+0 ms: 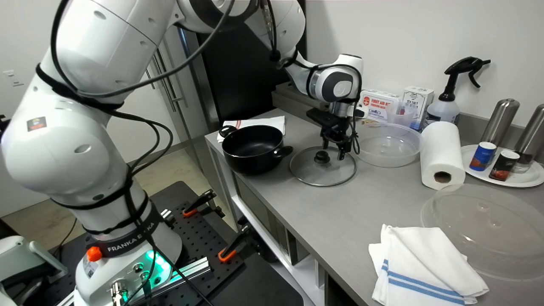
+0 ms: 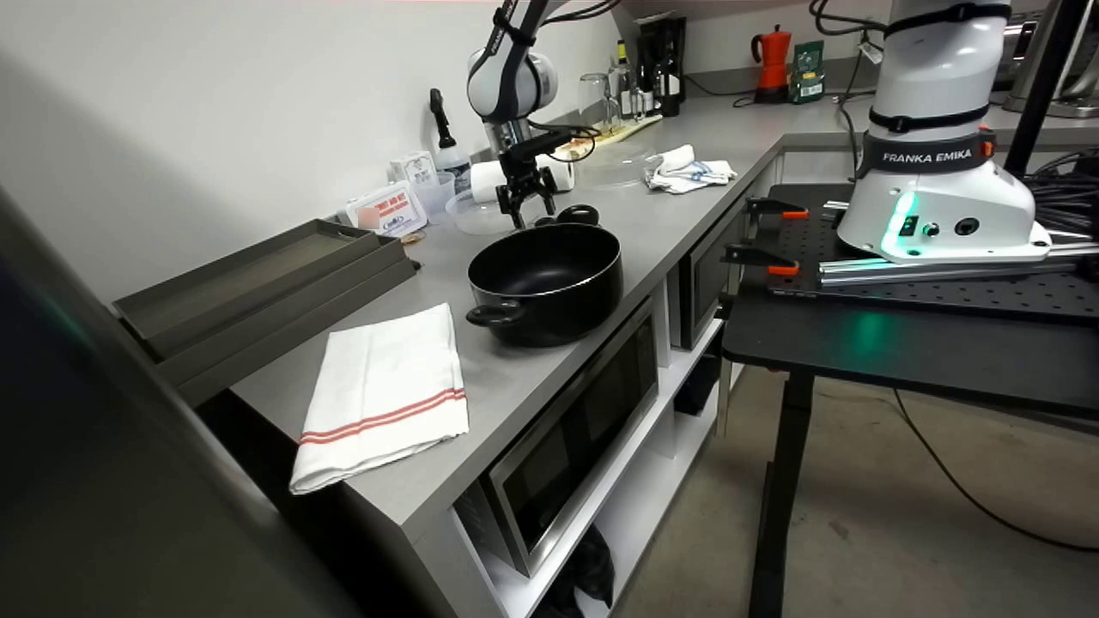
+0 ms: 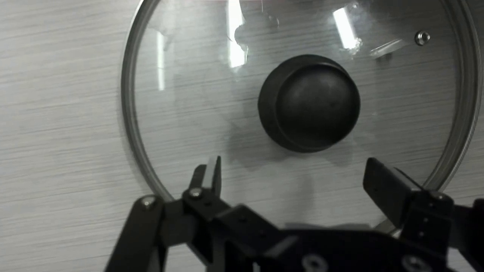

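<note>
A round glass lid [image 1: 326, 176] with a metal rim and black knob [image 1: 321, 156] lies flat on the grey counter. My gripper [image 1: 332, 150] hangs low over the lid's far side, its fingers pointing down. From the wrist camera, the knob [image 3: 313, 104] is ahead of the gripper, beyond the fingertips, and the fingers are spread wide with nothing between them. To the lid's left in the first exterior view stands an empty black pot [image 1: 253, 148], uncovered. In the second exterior view the pot [image 2: 546, 278] hides the lid.
Close by the lid is a clear plastic bowl [image 1: 387, 145]; a paper towel roll [image 1: 441, 155] lies on its side farther right. A red-striped towel [image 2: 386, 386] lies beyond the pot. Bare counter [image 1: 326, 219] stretches in front of the lid.
</note>
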